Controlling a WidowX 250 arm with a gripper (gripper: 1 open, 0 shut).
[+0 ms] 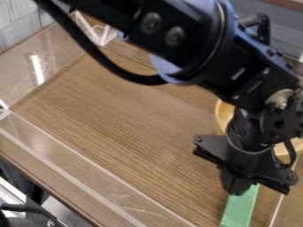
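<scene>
My black gripper (236, 183) is at the lower right, pointing down over the top end of a green bar-shaped object (238, 209) lying on the wooden table. Its fingertips are dark and close together, and whether anything is between them is hard to make out; it looks shut. A yellow-orange round object (222, 113), perhaps a bowl, is mostly hidden behind the gripper.
The wooden table (106, 124) is clear across its middle and left. Clear plastic edging runs along the left and front edges. A white wire-like item (97, 27) stands at the back left. Dark cables hang at the lower left.
</scene>
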